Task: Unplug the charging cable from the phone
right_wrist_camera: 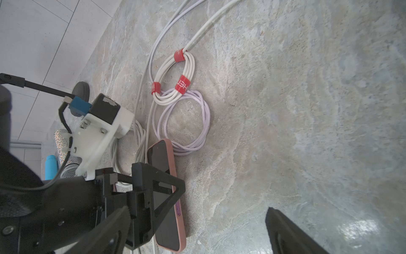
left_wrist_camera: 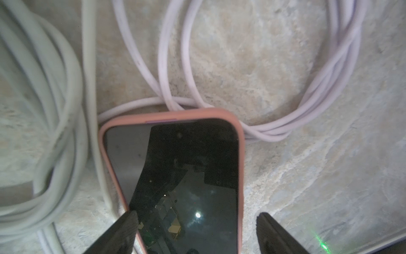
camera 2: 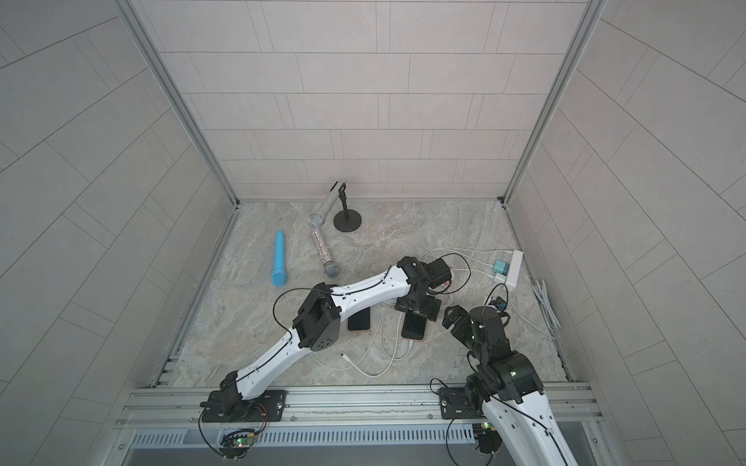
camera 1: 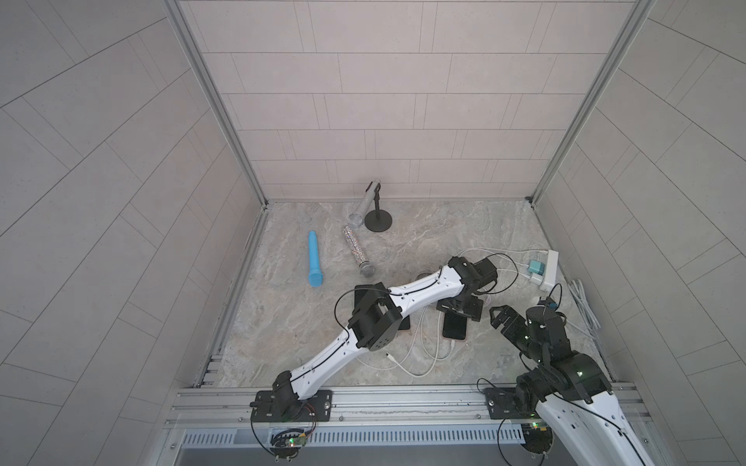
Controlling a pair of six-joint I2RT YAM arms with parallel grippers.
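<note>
My left gripper [camera 1: 458,306] hangs over the upper end of a pink-cased phone [camera 1: 454,326], its fingers apart either side of that phone [left_wrist_camera: 186,182] in the left wrist view, with nothing visibly held. Pale purple cable [left_wrist_camera: 313,97] and white cable [left_wrist_camera: 59,114] lie beside the phone. A white cable shows at the phone's near end in the top left view. My right gripper is open and empty, to the right of the phone. A second phone [camera 2: 359,320] lies further left, partly hidden by my left arm.
Blue [camera 1: 314,256] and sparkly [camera 1: 356,248] microphones lie at the back left, near a black stand [camera 1: 378,219]. A power strip [camera 1: 550,270] with a teal charger [camera 1: 536,268] sits at the right. Coiled cables crowd the area around the phones.
</note>
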